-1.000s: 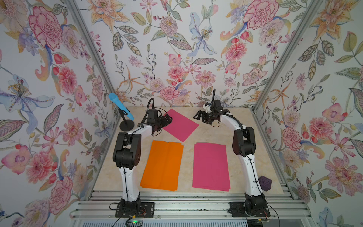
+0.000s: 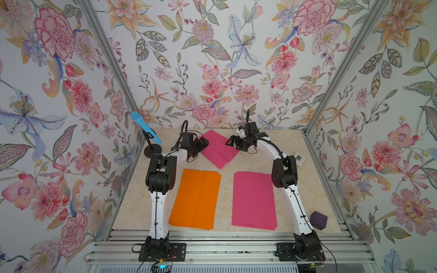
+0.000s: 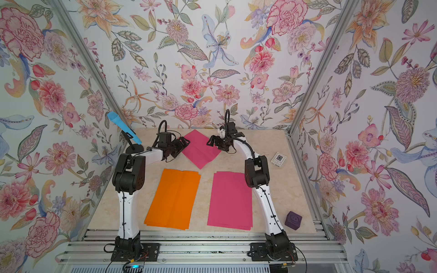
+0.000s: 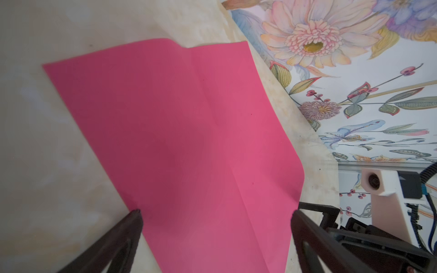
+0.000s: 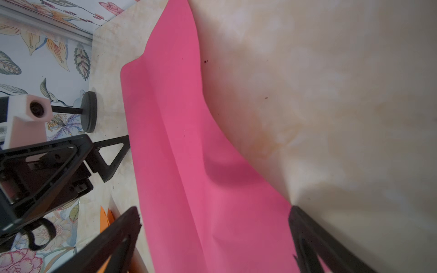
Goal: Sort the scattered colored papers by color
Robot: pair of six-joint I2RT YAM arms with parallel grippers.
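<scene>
A loose pink sheet [image 2: 218,147] lies turned cornerwise at the back middle of the table, with a gentle ridge in it. My left gripper [image 2: 203,144] stands open at its left side; in the left wrist view the paper [image 4: 191,150] shows between the fingers. On the opposite side, my right gripper [image 2: 233,143] is open at the right edge, and one finger [image 5: 314,241] overlaps the sheet's border. Whether the fingers touch it, I cannot tell. An orange stack [image 2: 195,198] rests at the front left, a pink stack [image 2: 254,200] at the front right.
A blue microphone [image 2: 143,125] on a black stand [image 2: 152,150] occupies the back left corner. At the right are a small white card [image 2: 298,159] and a dark purple box [image 2: 318,220]. Bare table separates the two stacks.
My right gripper has moved left to the sheet's edge, and the left one slightly right. The sheet has shifted a little and turned, and it now bulges where it lay flatter before.
</scene>
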